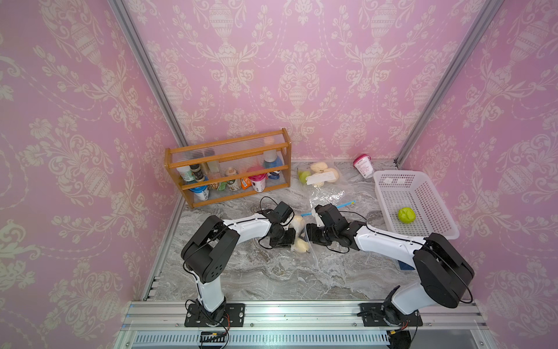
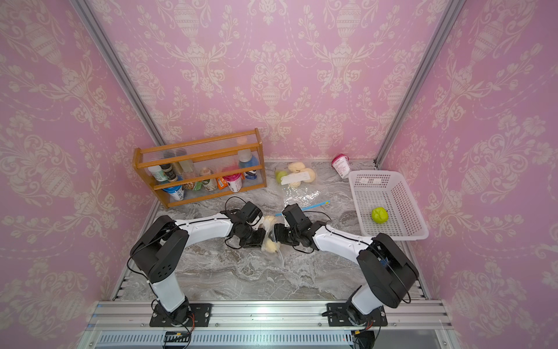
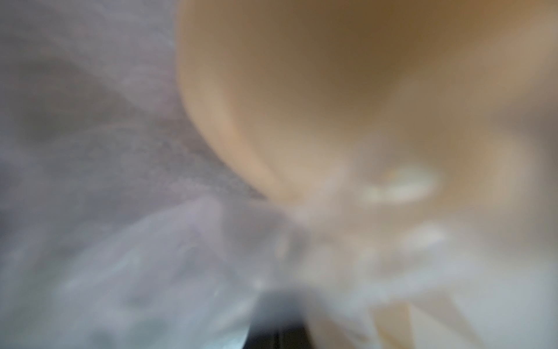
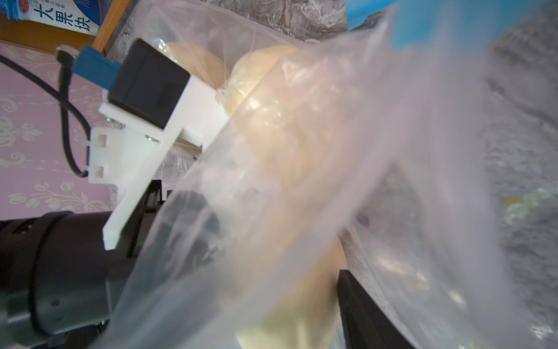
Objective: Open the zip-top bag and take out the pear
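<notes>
A clear plastic bag [image 4: 407, 133] with several pale yellow pears [image 1: 300, 246] stands between my two grippers near the table's middle. Its film sweeps across the right wrist view, with pears [image 4: 296, 325] behind it. My left gripper [image 1: 294, 235] is at the bag's left side, shut. Its fingertips [image 3: 277, 320] touch blurred film in the left wrist view; whether film is pinched there is unclear. On the other side, my right gripper [image 1: 309, 233] is open against the bag. One of its fingers [image 4: 366, 314] is visible beside a pear; the other is hidden.
Behind, another clear bag [image 1: 325, 199] of fruit has a blue strip [image 1: 347, 203] at its near end. A white basket [image 1: 383, 192] with a green pepper [image 1: 406, 215] stands right. A wooden rack [image 1: 232, 156] and a pink-white cup [image 1: 364, 165] stand behind. The front table is clear.
</notes>
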